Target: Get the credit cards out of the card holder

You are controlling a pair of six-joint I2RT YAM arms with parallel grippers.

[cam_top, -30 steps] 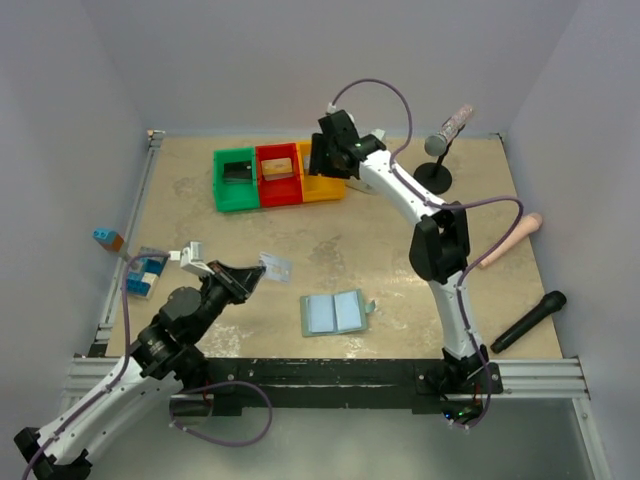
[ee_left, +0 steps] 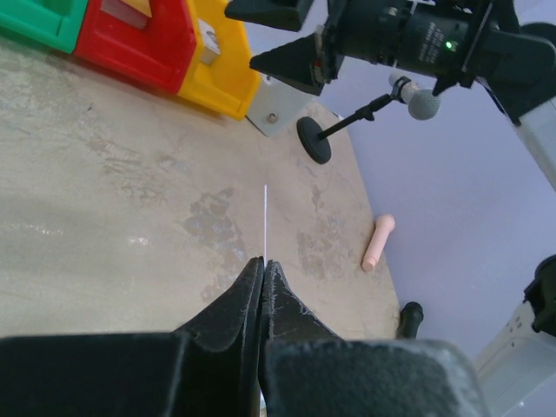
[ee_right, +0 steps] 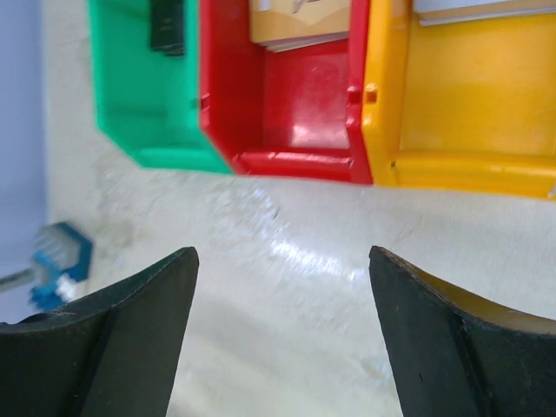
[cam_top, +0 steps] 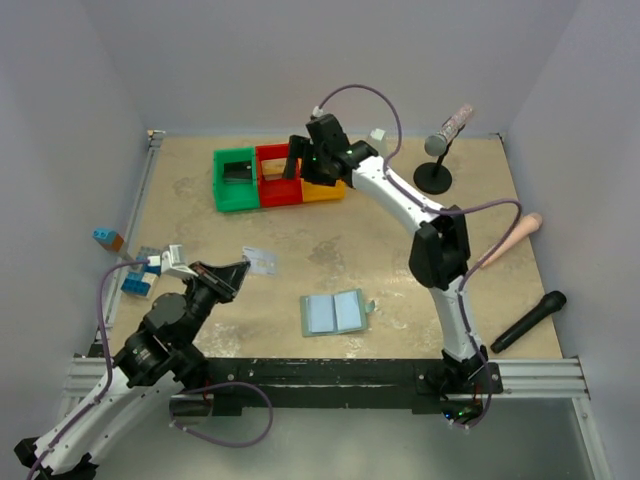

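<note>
My left gripper [cam_top: 240, 268] is shut at the lower left of the table, with a thin translucent card-like sheet [cam_top: 262, 261] held at its tips; in the left wrist view it shows edge-on as a thin pale line. A small open holder [cam_top: 336, 312] with light blue panels lies at the front middle. My right gripper stands open above the front of the red bin [ee_right: 304, 117] and yellow bin [ee_right: 469, 95], with nothing between its fingers.
A green bin [cam_top: 237, 199] holds a dark object. A microphone stand [cam_top: 433, 178], a pink club-like object [cam_top: 510, 237] and a black microphone [cam_top: 530, 318] line the right side. Blue blocks [cam_top: 136, 283] sit at the left. The middle is clear.
My left gripper has moved slightly left with the thin sheet. The right arm swung left toward the red bin.
</note>
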